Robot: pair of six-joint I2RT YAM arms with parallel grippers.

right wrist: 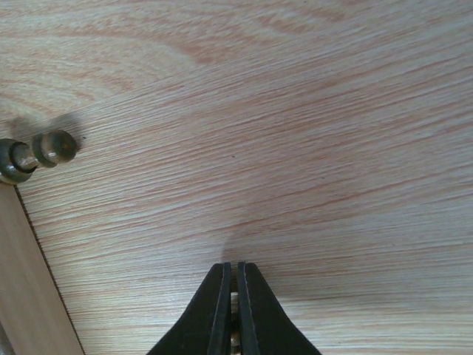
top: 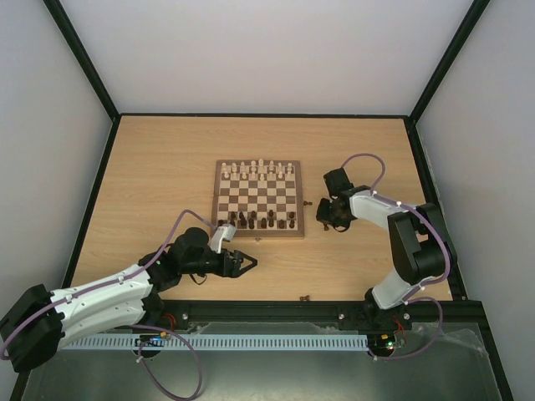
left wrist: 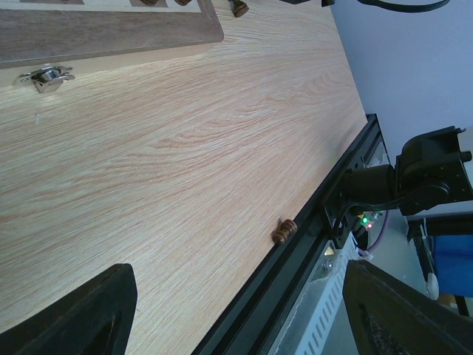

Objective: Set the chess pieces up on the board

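Note:
The chess board [top: 257, 201] has light pieces [top: 261, 170] lined up on its far side and dark pieces [top: 263, 223] on its near side. To the board's right, my right gripper [top: 325, 224] is low over the table; its fingers [right wrist: 255, 314] are shut on a dark chess piece [right wrist: 235, 329], mostly hidden between them. One dark piece [right wrist: 37, 155] lies on its side by the board's right edge. Another dark piece [left wrist: 284, 231] lies near the table's front edge. Left of that, my left gripper [top: 254, 264] stands open and empty, its fingers [left wrist: 92, 314] wide apart.
A metal clasp [left wrist: 46, 77] sticks out from the board's near side. The dark rail [top: 267, 309] bounds the table in front. Bare wood [top: 368, 267] lies between the board and the right arm's base.

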